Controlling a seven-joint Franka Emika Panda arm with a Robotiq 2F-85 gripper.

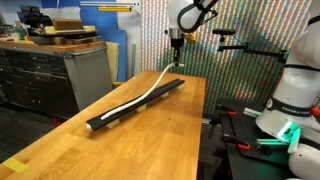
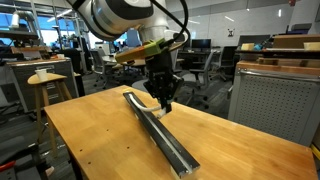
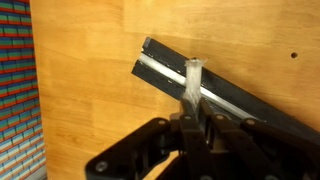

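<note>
A white flexible strip lies along a long black channel on the wooden table, and its far part curves up off the channel. Its raised end is in my gripper, which is shut on it above the channel's far half. In the wrist view a short whitish end of the strip sticks out past the gripper. The channel runs diagonally below, with a pale line along its middle. From the other side, the gripper is low over the channel; the fingertips are small and hard to make out there.
The wooden table is bare in front of the channel. A stool with a white cup stands beyond one table edge. Grey cabinets line the side. Another robot arm stands at the right.
</note>
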